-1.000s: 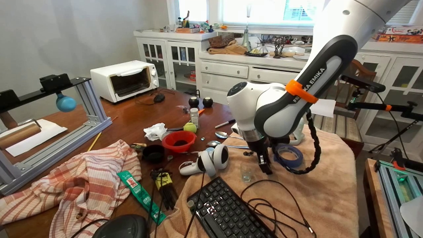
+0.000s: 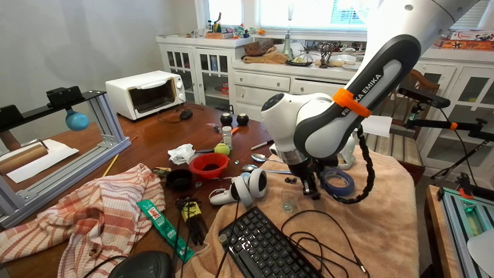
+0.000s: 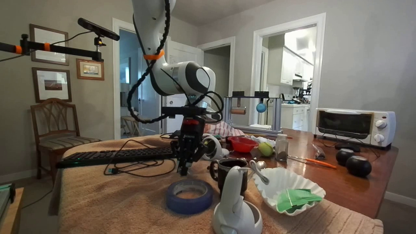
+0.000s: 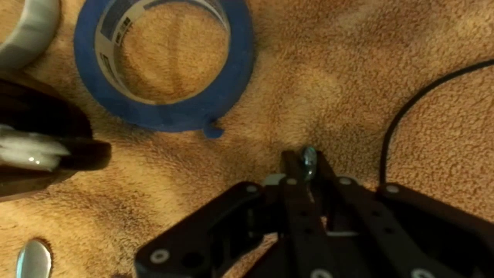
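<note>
In the wrist view my gripper points at the tan towel, its two fingers close together. A small, shiny, bluish-grey object [image 4: 309,163] sits between the fingertips, with a finger against each side; what it is cannot be made out. In exterior view 1 the gripper [image 2: 312,195] is low over the towel, just right of a clear glass [image 2: 289,204]. Exterior view 2 has the gripper [image 3: 183,171] behind the blue tape roll [image 3: 189,197], but the small object does not show clearly there.
A dark mug [image 3: 230,171], a white kettle-shaped item [image 3: 236,212] and a white fluted bowl [image 3: 286,187] with green packets stand close by. A keyboard [image 2: 268,245] and loose black cable [image 2: 319,250] lie nearer exterior camera 1. Bare towel [image 2: 384,208] extends to the right.
The arm has shifted slightly in exterior view 1, and the fingertips are a little higher above the towel. The surrounding objects have stayed in place.
</note>
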